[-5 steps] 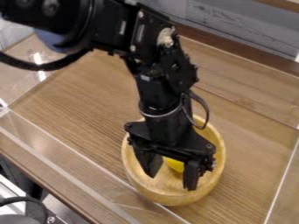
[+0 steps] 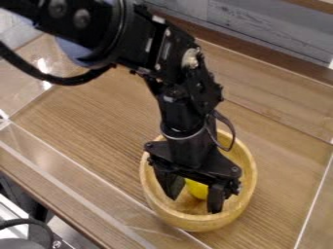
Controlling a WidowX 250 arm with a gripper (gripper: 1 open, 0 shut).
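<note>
My black gripper (image 2: 194, 185) reaches down from the top left into a pale yellow round bowl (image 2: 196, 218) at the lower middle of the camera view. Its fingers stand apart, open, one toward the bowl's left side and one toward its right. A bright yellow object (image 2: 198, 192) sits in the bowl, partly hidden behind and between the fingers; its shape is unclear, and I cannot tell whether the fingers touch it.
The bowl stands on a light wooden surface (image 2: 85, 112), mostly clear to the left and right. A pale wall or board runs along the back at the top right. Black cables show at the lower left corner.
The gripper has shifted slightly within the bowl over the last second, and the view of the yellow object between the fingers differs a little. The fingers remain open.
</note>
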